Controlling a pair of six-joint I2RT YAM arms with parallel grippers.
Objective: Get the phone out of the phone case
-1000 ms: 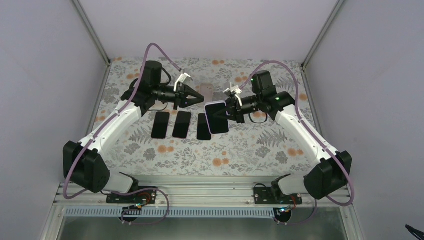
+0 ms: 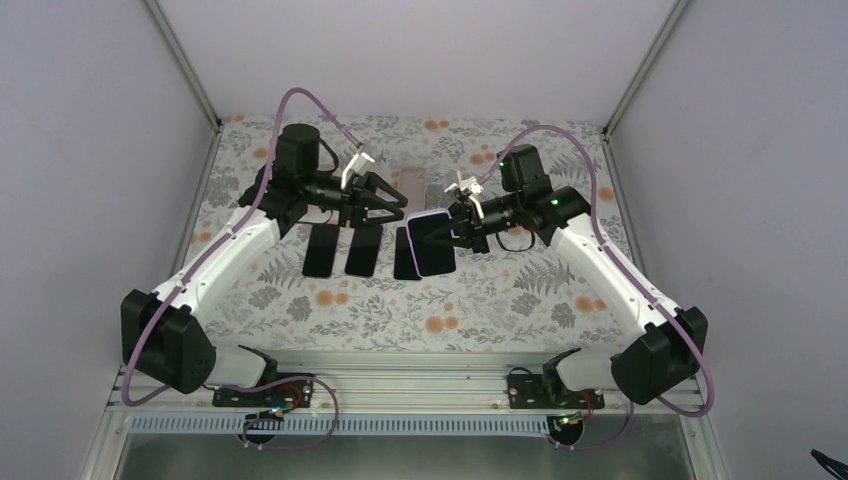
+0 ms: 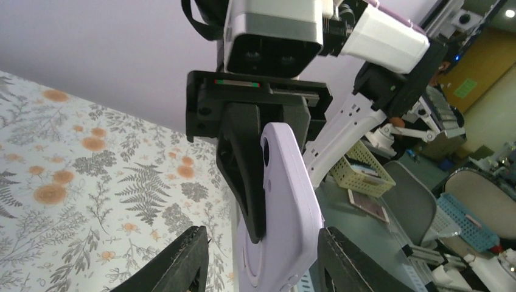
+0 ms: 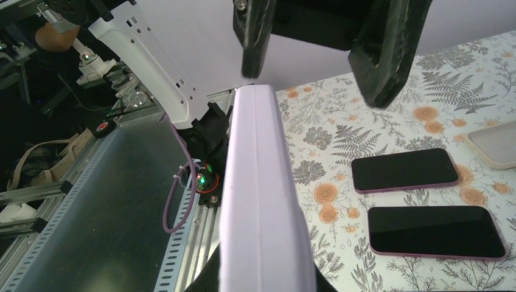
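Observation:
A phone in a lilac case is held above the table, its black screen facing up in the top view and the lilac rim showing around it. My right gripper is shut on the phone and case from the right. In the right wrist view, the lilac edge of the case fills the middle and hides most of the right fingers. My left gripper stands open near the case's far left corner, with nothing held. Beyond its spread fingers, the case appears in the left wrist view.
Three black phones lie in a row on the flowered table, the rightmost phone partly under the held case. Behind them lies a pale clear case. The front and right of the table are clear.
The left gripper's fingers have spread from nearly closed to wide open. The held phone and case have shifted slightly left and toward the front; the right gripper still has hold of them.

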